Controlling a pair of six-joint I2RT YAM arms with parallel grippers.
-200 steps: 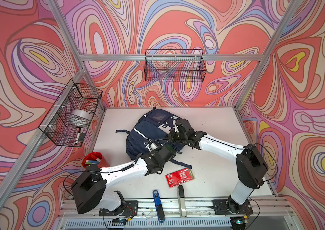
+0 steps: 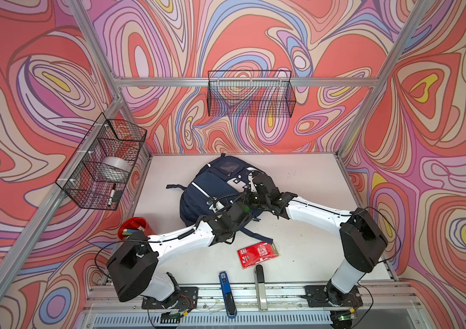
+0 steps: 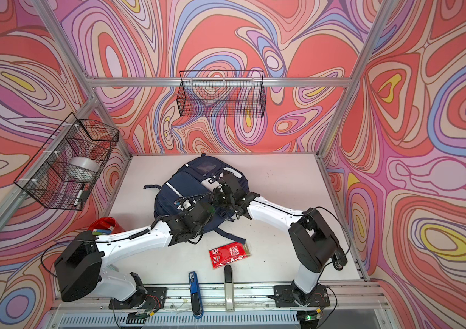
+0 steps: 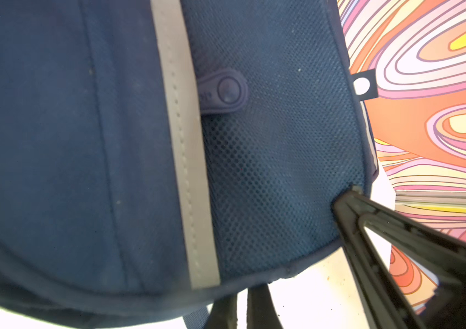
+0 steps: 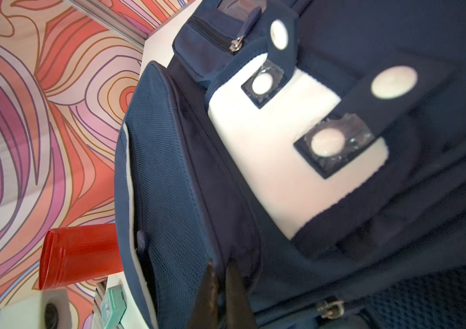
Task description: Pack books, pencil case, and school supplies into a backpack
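Observation:
The navy backpack [image 2: 211, 183] lies in the middle of the table, its white patch with two straps facing up in the right wrist view. Low in the left wrist view, my left gripper is shut at the bag's curved lower border; nothing clear shows between its fingers. My right gripper is also shut, its tips against the seam beside the mesh side panel [image 5: 170, 181]. Whether it pinches any fabric cannot be told. In the top views both gripper tips are partly hidden over the bag. A flat red packet [image 2: 257, 254] lies in front of the backpack.
A red cup [image 2: 134, 226] with coloured items stands at the left edge. Blue-black [image 2: 227, 293] and silver-black [image 2: 260, 288] long objects lie at the front rail. Wire baskets hang at the left [image 2: 104, 164] and back [image 2: 251, 97]. Table space is clear at the right.
My left arm has shifted slightly inward, and the right arm has edged slightly toward the front. The loose strap near the red packet has moved a little. The bag stays nearly in place.

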